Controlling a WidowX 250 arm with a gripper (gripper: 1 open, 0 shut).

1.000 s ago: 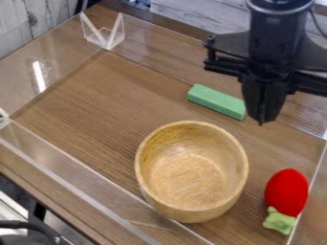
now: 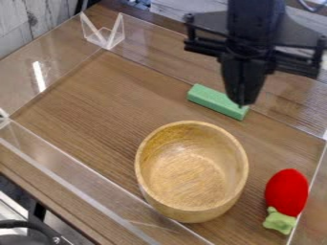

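Note:
My gripper [image 2: 247,72] fills the upper right of the view, a large dark body high over the table; its fingertips are hard to make out, and I cannot see anything held. Below it lies a green block [image 2: 217,101]. A tan round bowl [image 2: 192,170] sits at the lower middle. At the lower right lies a red object [image 2: 288,191] with a pale green piece [image 2: 280,221] at its lower end.
A clear, V-shaped plastic piece [image 2: 103,30] stands at the back left. The wooden table [image 2: 90,115] is clear on the left. A clear plastic panel runs along the front left.
My gripper has shifted slightly left and changed its angle a little. The bowl, green block and red object stay where they were.

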